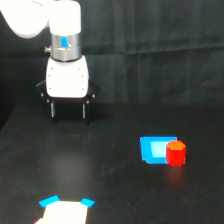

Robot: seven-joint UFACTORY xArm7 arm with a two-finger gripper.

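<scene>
At the far left my gripper (69, 110) hangs above the dark surface, its dark fingers wide apart and nothing visible between them. On the right, a small red block (176, 153) sits at the lower right corner of a blue square (147, 145) with a pale centre, covering part of it. Whether the block rests on the square or just in front of it, I cannot tell. A wide gap lies between the gripper and both things.
At the lower left edge lies a white piece (64, 213) with blue corners, cut off by the frame. The dark tabletop (100, 160) between is clear. A dark curtain (150, 50) hangs behind.
</scene>
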